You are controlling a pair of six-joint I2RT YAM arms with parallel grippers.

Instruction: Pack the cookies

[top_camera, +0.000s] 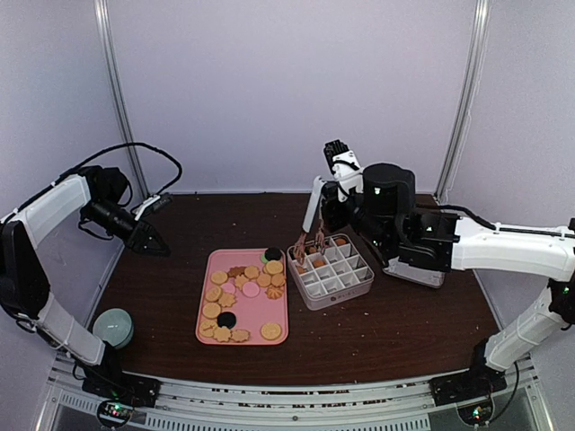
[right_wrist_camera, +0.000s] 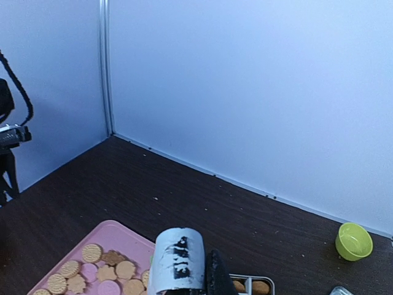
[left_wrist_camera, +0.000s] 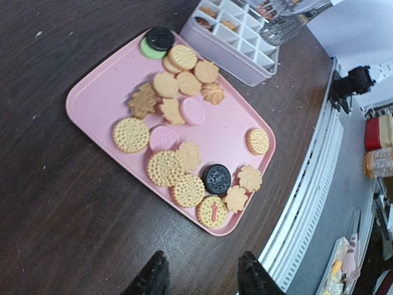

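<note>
A pink tray holds several cookies: round, flower-shaped, pink, green and black. Beside it on the right stands the divided box, some compartments holding brown cookies. My right gripper is raised over the box's left part, shut on a pair of tongs; in the top view the tongs' ends look pale brown, and in the right wrist view their white handle hides the tips. My left gripper hangs above the table left of the tray, its fingers apart in the left wrist view with nothing between them.
A blue bowl sits at the front left. A green bowl stands at the back, hidden behind the right arm in the top view. A clear lid lies right of the box. The table's front is otherwise clear.
</note>
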